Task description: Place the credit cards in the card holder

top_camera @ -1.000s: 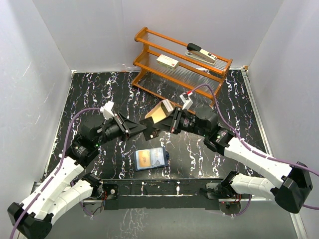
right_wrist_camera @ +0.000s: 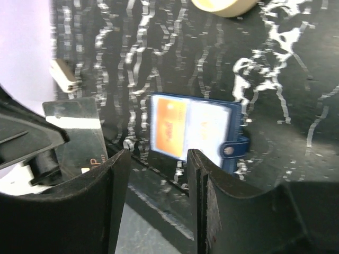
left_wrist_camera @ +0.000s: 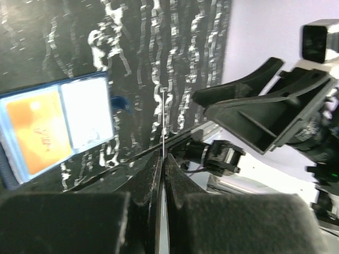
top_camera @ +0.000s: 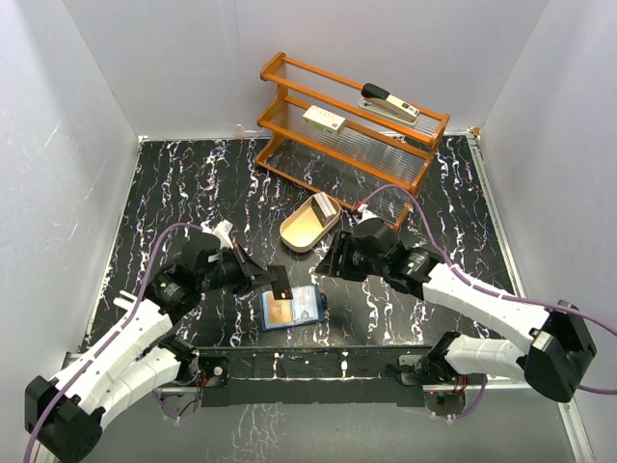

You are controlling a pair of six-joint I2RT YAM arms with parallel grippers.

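Note:
A dark card (top_camera: 281,283) is held upright by my left gripper (top_camera: 266,277), which is shut on it; in the left wrist view the card shows edge-on as a thin line, and in the right wrist view its dark face (right_wrist_camera: 79,143) shows. The card holder (top_camera: 292,309) lies flat and open below, an orange card (right_wrist_camera: 170,128) and a white one (right_wrist_camera: 206,130) in its sleeves. My right gripper (top_camera: 333,260) is part open to the right of the card, nothing between its fingertips.
A beige tray (top_camera: 298,237) with small items sits behind the grippers. A wooden rack (top_camera: 337,145) with a box (top_camera: 323,120) and a stapler (top_camera: 388,106) stands at the back. The table is free at the left rear and right.
My left gripper has moved down and toward the front with the dark card, now nearer the holder. My right gripper has moved away to the right, apart from the card.

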